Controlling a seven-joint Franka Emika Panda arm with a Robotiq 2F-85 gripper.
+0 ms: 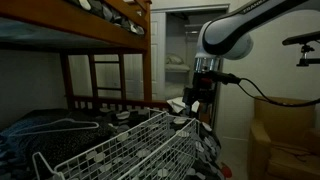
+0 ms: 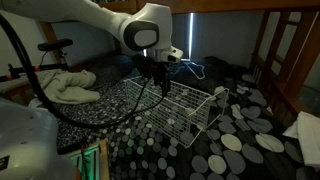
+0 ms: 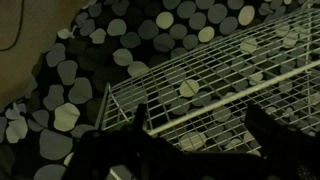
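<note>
A white wire rack (image 1: 128, 152) rests on a bed with a dark, pebble-patterned cover (image 2: 222, 150). Its grid (image 3: 215, 72) fills much of the wrist view. My gripper (image 1: 190, 103) points down above the rack's far end in the first exterior view. From the other side, the gripper (image 2: 166, 82) shows over the rack (image 2: 185, 112), near its upper edge. Two dark fingers stand well apart in the wrist view, and the gripper is open over the wires. I see nothing held between them; whether they touch a wire is hard to tell.
A wooden bunk frame (image 1: 95, 38) hangs over the bed. White hangers (image 1: 55, 127) lie on dark cloth at the left. A brown armchair (image 1: 285, 145) stands at the right. One white sheet-like item (image 2: 305, 128) lies at the second exterior view's right edge.
</note>
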